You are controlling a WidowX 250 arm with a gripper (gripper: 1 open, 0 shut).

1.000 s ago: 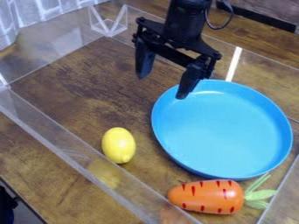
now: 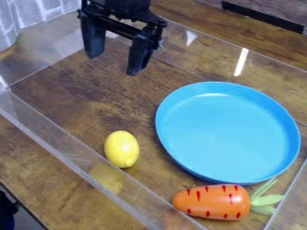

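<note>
My black gripper (image 2: 118,56) hangs over the wooden tray floor at the upper middle left, its two fingers apart with nothing seen between them. Below it at the front lies a yellow lemon (image 2: 121,149). A toy carrot (image 2: 216,201) with green leaves lies at the bottom right. A blue plate (image 2: 225,130) takes up the right middle.
Clear plastic walls (image 2: 72,158) edge the area at the front left and right. The wooden floor between the gripper and the lemon is bare, as is the back right behind the plate.
My gripper has moved left and a little up, away from above the plate's back edge. The lemon, carrot and plate have not moved.
</note>
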